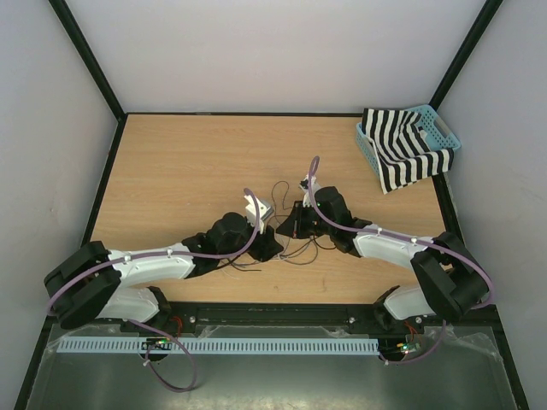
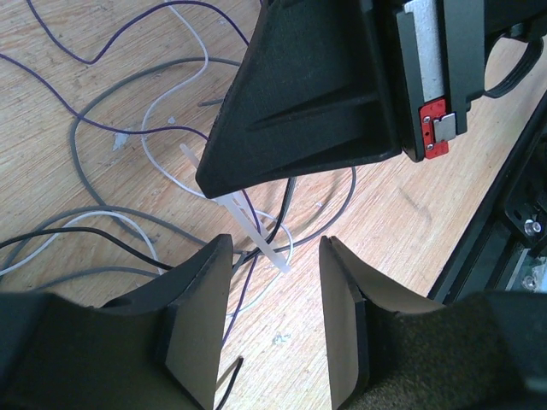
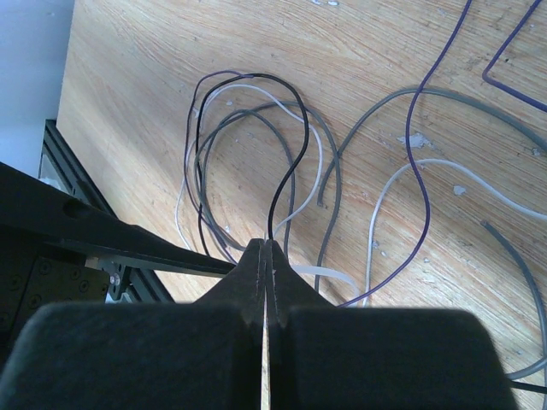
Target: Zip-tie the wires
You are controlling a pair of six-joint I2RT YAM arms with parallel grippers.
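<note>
A translucent white zip tie [image 2: 248, 224] slants out from the tip of my right gripper, which is shut on it. In the left wrist view its free end lies between the parted fingers of my left gripper, with visible gaps to each side. In the right wrist view a pale stretch of the tie [image 3: 327, 273] shows beside the closed fingertips. Black, grey, white and purple wires [image 3: 338, 179] curl over the table beneath. Whether the tie encircles them is hidden by the right fingers.
A blue basket [image 1: 367, 149] with a black-and-white striped cloth [image 1: 395, 154] stands at the back right. The two grippers are very close together near the table's front middle. The left and back of the wooden table [image 1: 188, 162] are otherwise clear.
</note>
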